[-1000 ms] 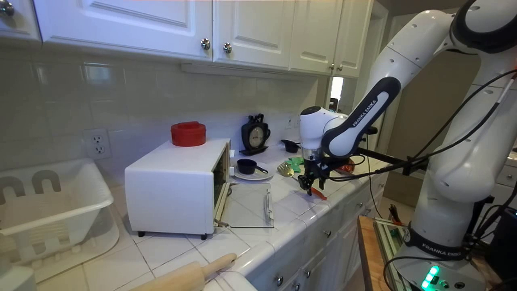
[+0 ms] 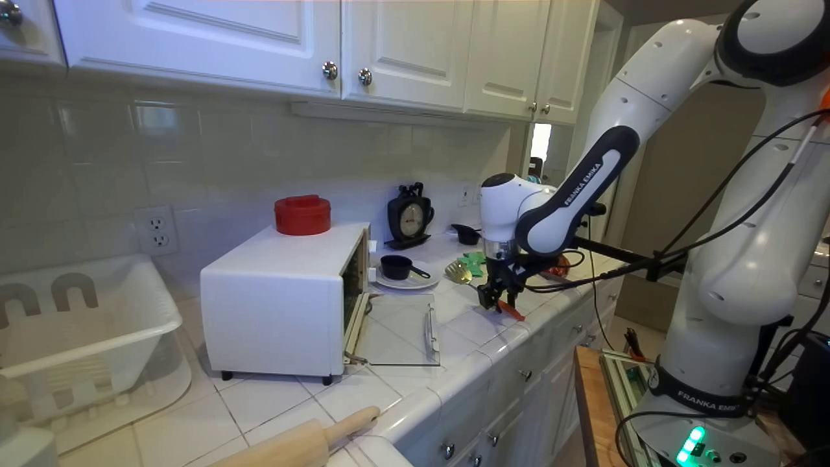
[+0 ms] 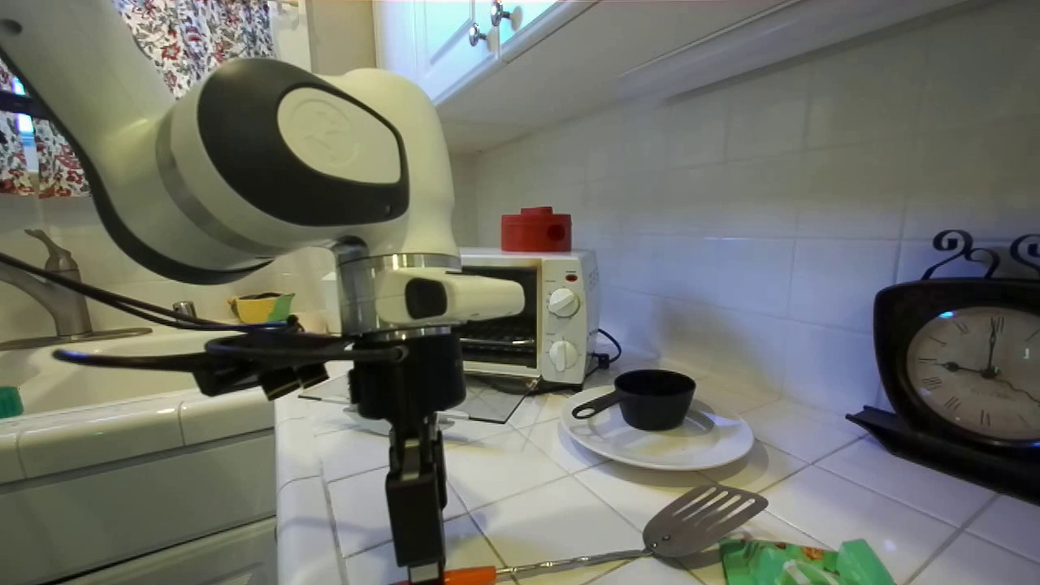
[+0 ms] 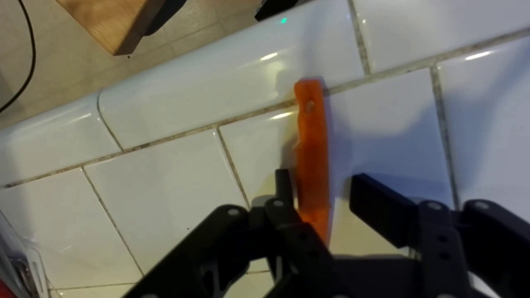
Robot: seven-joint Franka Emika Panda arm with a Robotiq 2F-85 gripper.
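A slotted spatula [image 3: 704, 522] with an orange handle [image 4: 313, 154] lies on the white tiled counter. The handle's end reaches the rounded front edge of the counter. My gripper is partly open over the handle, one finger on either side. The left finger [image 4: 283, 184] is close against the orange, though I cannot tell whether it touches; a clear gap separates the right finger [image 4: 365, 196] from it. In exterior view 1 the gripper [image 2: 506, 306] is low over the counter, hiding part of the spatula.
Behind the spatula, a white plate [image 3: 624, 450] carries a small black pan [image 3: 655, 399]. A green packet [image 3: 804, 564] lies beside the spatula's blade. The toaster oven [image 2: 272, 311] has its glass door [image 2: 401, 331] lowered over the counter. A black clock [image 2: 409, 216] stands against the wall.
The gripper has come down slightly towards the handle, and its fingers look closer together. The spatula and the other objects appear unmoved.
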